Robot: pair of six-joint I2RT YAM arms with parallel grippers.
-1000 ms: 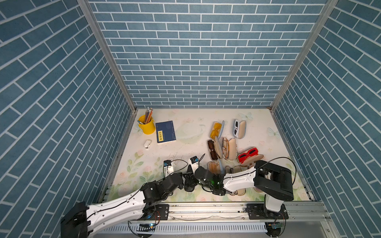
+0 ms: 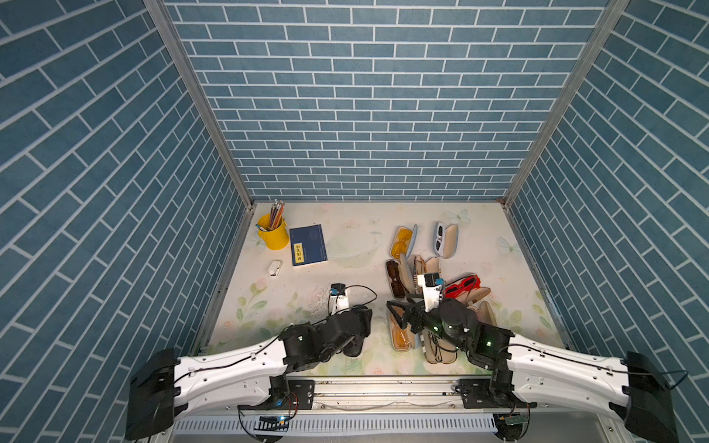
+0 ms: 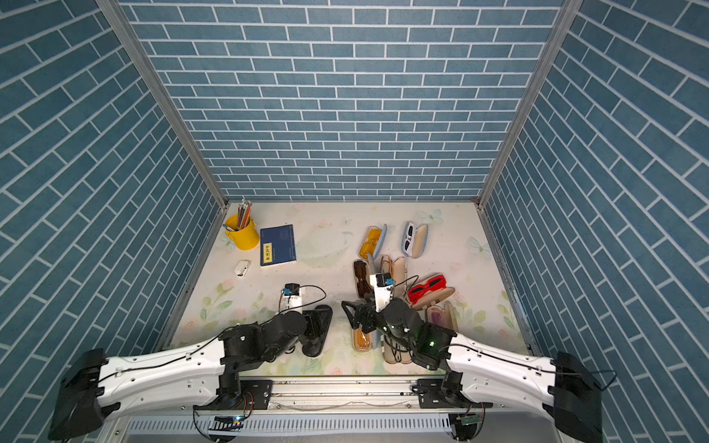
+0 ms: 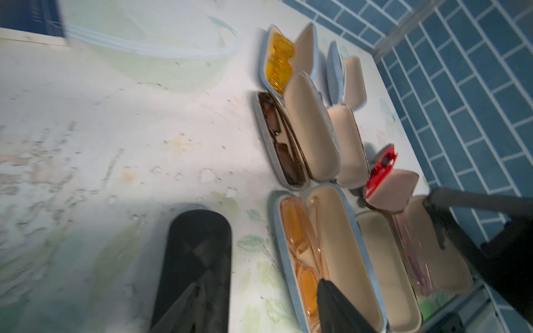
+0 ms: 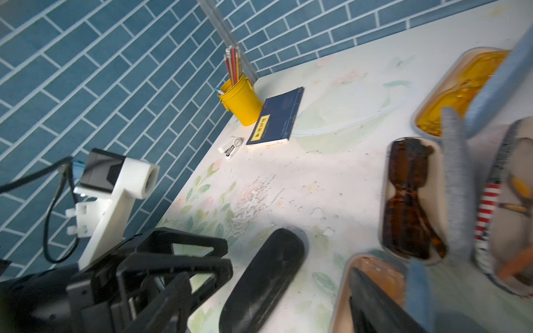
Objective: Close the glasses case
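A shut black glasses case lies at the front centre, seen also in the right wrist view (image 5: 261, 277). My left gripper is open above and beside it, nothing between its fingers. My right gripper is open higher up, between the black case and an open case with orange glasses (image 4: 297, 233). Other open cases lie to the right: brown sunglasses (image 5: 410, 199), yellow glasses (image 5: 460, 94), red glasses (image 4: 383, 166), white glasses (image 2: 439, 237) and several more.
A blue notebook (image 2: 308, 245), a yellow pencil bucket (image 2: 273, 236) and a small white object (image 2: 274, 267) stand at the back left. The middle of the table is mostly clear. Tiled walls enclose three sides.
My right arm has swung up and rightward, off the black case, which now lies more exposed. My left arm has risen and moved rightward.
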